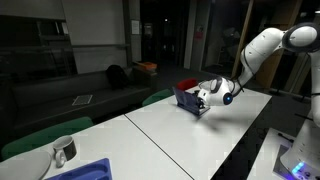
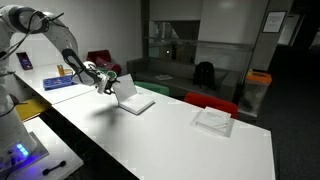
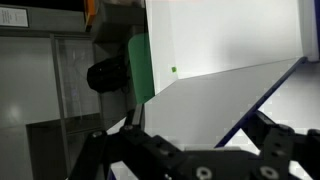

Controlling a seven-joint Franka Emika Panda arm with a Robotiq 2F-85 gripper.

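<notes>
A thin folding case, like a laptop or flat box, stands with its lid (image 1: pixel 187 103) raised steeply on the white table. From the other side, exterior view 2 shows the pale lid (image 2: pixel 125 88) standing up from its flat base (image 2: pixel 138 105). My gripper (image 1: pixel 202 100) is at the lid's raised edge. In the wrist view, the fingers of my gripper stand wide apart, and the lid's white face and dark blue edge (image 3: pixel 258 104) pass between them. The right finger (image 3: pixel 268 132) lies close against that edge; whether it touches is hard to tell.
A white mug (image 1: pixel 65 150) and a blue tray (image 1: pixel 90 171) are at the table's near left. A clear container (image 2: pixel 212 122) sits near the table edge. Chairs line the far side. The middle of the table is free.
</notes>
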